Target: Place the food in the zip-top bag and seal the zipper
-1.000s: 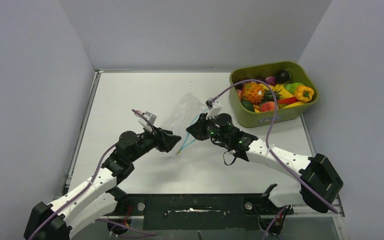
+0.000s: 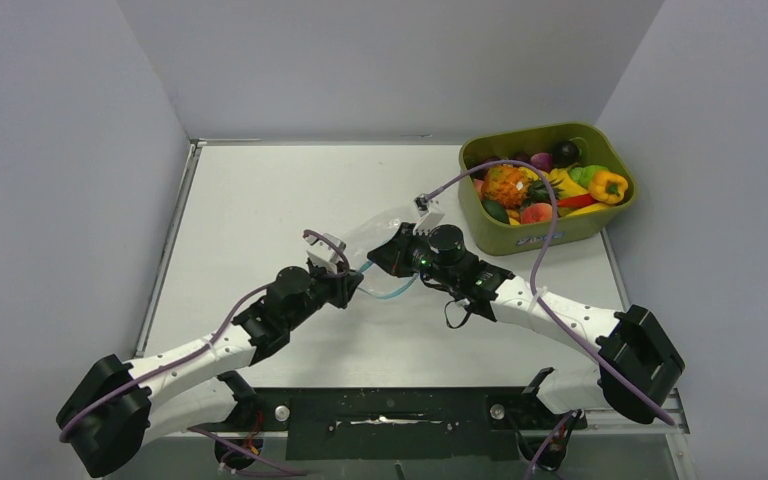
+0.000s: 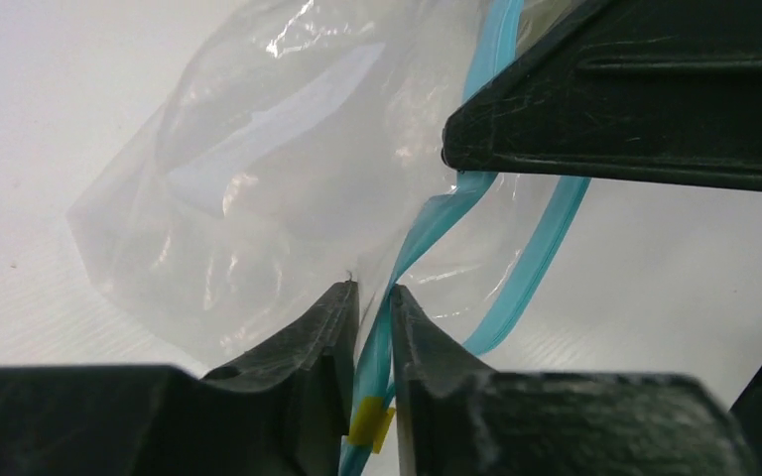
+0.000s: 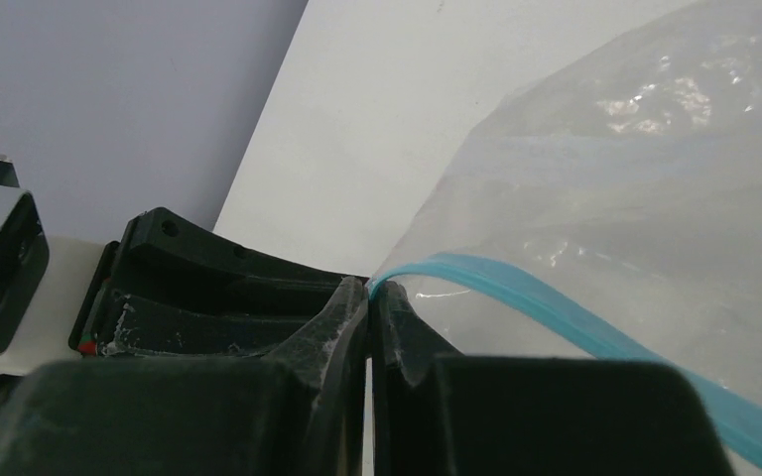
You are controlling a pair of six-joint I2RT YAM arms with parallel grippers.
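Observation:
The clear zip top bag with a blue zipper strip hangs between my two grippers over the table's middle; no food shows in it. My right gripper is shut on one side of the bag's blue edge. In the left wrist view, my left gripper has its fingertips close together around the same strip of the blue edge, just above a yellow end tab. A second blue strip stands apart, so the mouth is parted there. The food is in the green basket.
That basket stands at the back right, beyond the right arm, with mixed fruit and vegetables. Grey walls close in the left, back and right sides. The white table is bare at the left and back.
My left gripper has moved right to the bag's zipper end and now has it between its fingertips. The blue edge now bows out into a wider loop. My right arm has barely moved.

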